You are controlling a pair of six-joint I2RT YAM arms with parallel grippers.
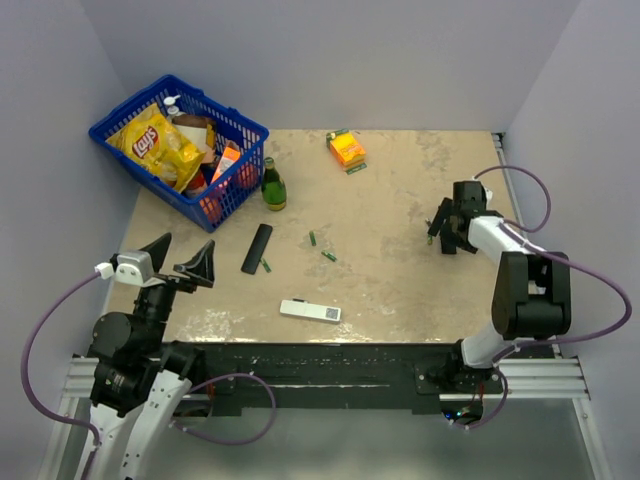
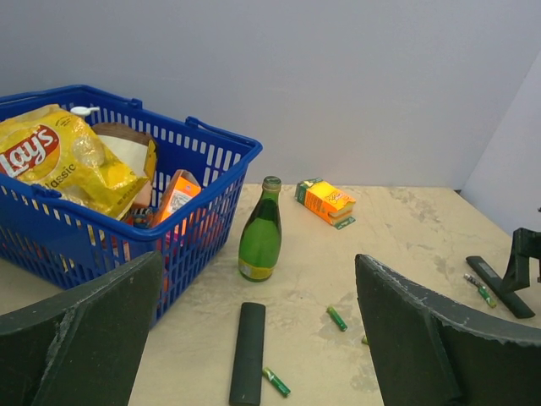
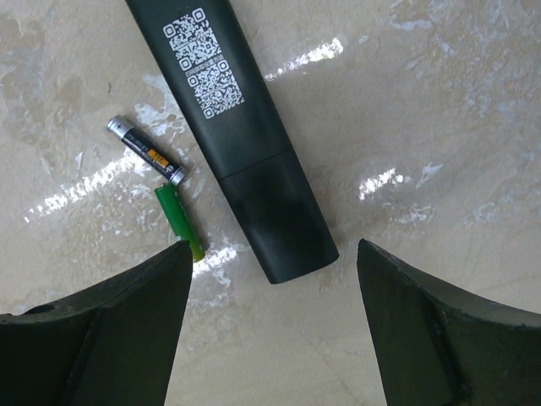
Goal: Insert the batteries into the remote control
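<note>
A dark remote with QR codes point(image 3: 220, 127) lies at the right of the table, a black-and-silver battery point(image 3: 148, 152) and a green battery point(image 3: 179, 222) beside it. My right gripper is over the remote's lower end, fingers apart on either side, nothing gripped. My left gripper stands open at the table's left front. Another dark remote point(image 1: 257, 248), a white remote point(image 1: 310, 310) and several loose green batteries point(image 1: 329, 255) lie in the middle and left of the table.
A blue basket of snacks point(image 1: 120, 130), a green bottle point(image 1: 273, 185) and a yellow-orange box point(image 1: 347, 148) stand toward the back. The table just right of the centre is mostly clear.
</note>
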